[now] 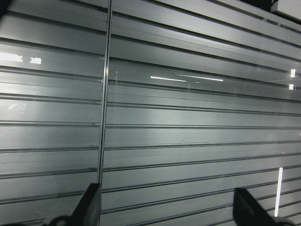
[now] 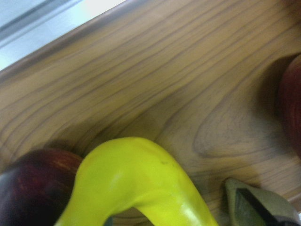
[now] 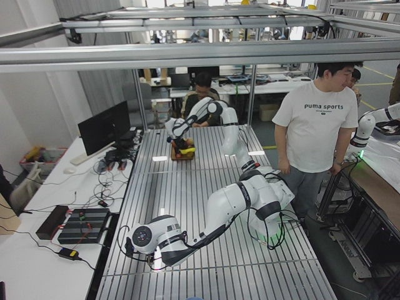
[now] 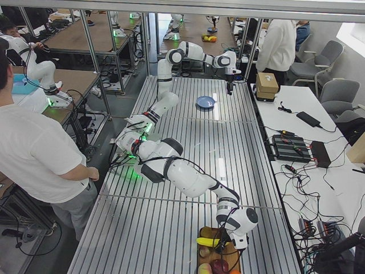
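Observation:
A wooden tray (image 2: 155, 80) holds fruit: a yellow banana (image 4: 205, 241), a dark red fruit (image 2: 40, 186), another red fruit (image 2: 292, 103) and a grey-green fruit (image 2: 258, 207). My right gripper is low over this tray, the banana filling the lower middle of its wrist view; whether it grips anything is unclear. My left gripper hangs over bare slatted table at the other end, open with nothing between its fingers. A blue plate (image 4: 205, 101) lies on the table near the left arm.
The slatted table (image 4: 228, 142) is mostly clear between the arms. A person in a white shirt (image 3: 315, 131) stands beside it near the arm bases. A desk (image 4: 308, 108) with electronics and cables runs along the other side.

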